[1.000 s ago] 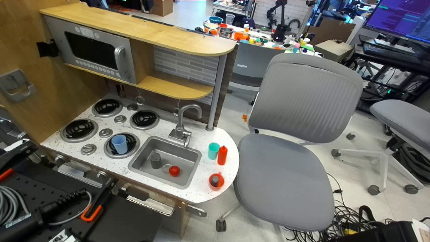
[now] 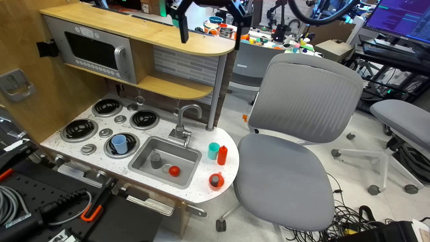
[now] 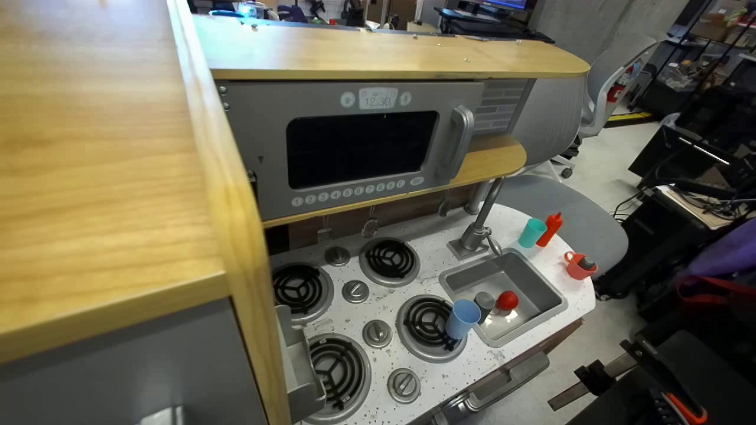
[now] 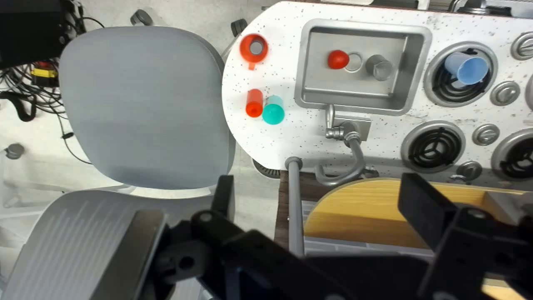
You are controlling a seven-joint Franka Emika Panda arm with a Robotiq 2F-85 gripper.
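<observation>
High above the play kitchen's counter, my gripper [image 2: 211, 39] stands open, its two black fingers wide apart and nothing between them. In the wrist view the gripper hangs over the upper shelf, away from every cup. A blue cup [image 2: 119, 144] rests on the front right burner. Inside the grey sink [image 4: 363, 105] are a dark grey cup [image 4: 382, 68] and a red ball-shaped object [image 4: 338, 59]. Right of the sink stand a teal cup [image 2: 213, 151] and a red bottle [image 2: 222, 155]. Nearer the rounded edge is a red cup [image 3: 580, 267] with a dark object in it.
A wooden shelf [image 2: 173, 85] and a shut toy microwave [image 3: 365, 145] overhang the counter's back. The faucet [image 2: 180, 125] and a grey post [image 2: 217, 92] rise beside the sink. A grey chair [image 2: 284, 181] stands close to the rounded end.
My gripper has come into the top of exterior view 1, where it did not show a second ago. The cups, bottle and sink contents look unmoved.
</observation>
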